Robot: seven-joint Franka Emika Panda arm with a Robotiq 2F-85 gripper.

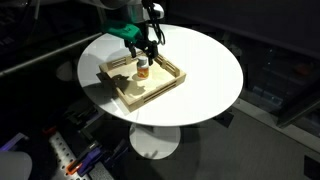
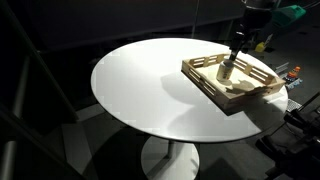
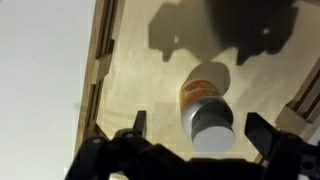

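A small bottle with an orange label and a pale cap (image 1: 142,69) stands upright in a shallow wooden tray (image 1: 150,98). From the wrist, the same bottle (image 3: 201,104) appears between my spread fingers, its cap nearest the camera. My gripper is open, with one finger on either side of the bottle and a gap to each. In exterior view 1 the gripper (image 1: 146,47) hangs just above the cap. Exterior view 2 has the bottle (image 2: 225,70) below the gripper, whose fingertips are hard to make out there.
The tray's slatted walls (image 3: 98,72) rise around the bottle. It rests on a round white table (image 1: 205,75), whose surface is bare beyond the tray. Inside the tray I see nothing else but the gripper's shadow.
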